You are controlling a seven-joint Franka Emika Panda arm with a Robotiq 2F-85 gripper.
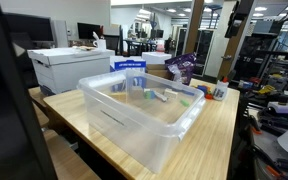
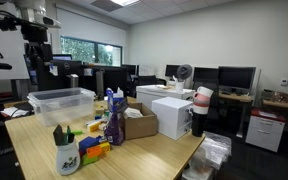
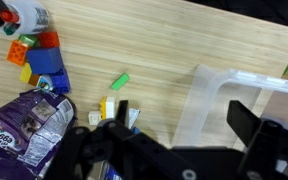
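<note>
My gripper hangs high above the table, its two dark fingers spread wide apart with only bare tabletop and the bin's edge seen below the gap. It also shows at the upper right of exterior view 1, where the gripper (image 1: 238,20) is clear of everything. A clear plastic bin (image 1: 124,116) stands on the wooden table; in the wrist view the bin's rim (image 3: 200,100) lies under the right finger. A small green piece (image 3: 120,81) lies on the table, left of the bin. Yellow and white pieces (image 3: 107,108) lie nearby, partly hidden by the left finger.
A purple bag (image 3: 26,132), a blue block (image 3: 49,62) and a white cup with markers (image 2: 67,157) crowd one side of the table. Behind them stand a cardboard box (image 2: 139,126) and a white box (image 2: 172,118). Bare wood (image 3: 134,35) lies beside the bin.
</note>
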